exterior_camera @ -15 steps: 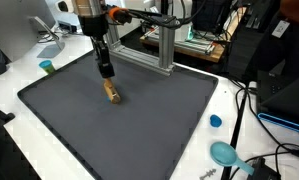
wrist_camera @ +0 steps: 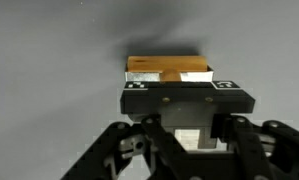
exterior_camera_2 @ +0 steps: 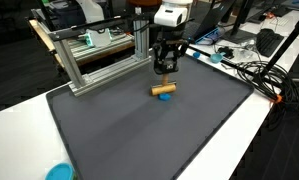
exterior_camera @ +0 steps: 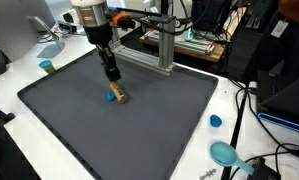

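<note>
My gripper (exterior_camera_2: 167,71) is shut on the narrow stem of a wooden hammer-like piece (exterior_camera_2: 163,89), whose thick crosspiece hangs below the fingers. In the wrist view a bar of that wood (wrist_camera: 169,64) lies beyond the dark gripper front, with white strips on both sides of the stem. Exterior view 1 has the wooden piece (exterior_camera: 118,91) tilted under the gripper (exterior_camera: 112,76). Close by is a small blue object (exterior_camera: 111,97), partly covered by the wood; whether they touch, I cannot tell.
The grey work mat (exterior_camera: 139,135) is largely bare around the arm. A metal frame (exterior_camera_2: 101,76) stands at its edge. In exterior view 1, a blue-topped green cup (exterior_camera: 47,67) stands behind the mat, with a blue disc (exterior_camera: 215,121) and a teal scoop (exterior_camera: 225,154) to the right.
In exterior view 1, the gripper and the wooden piece have shifted slightly right. The blue object, hidden a second ago, now shows beside the wood.
</note>
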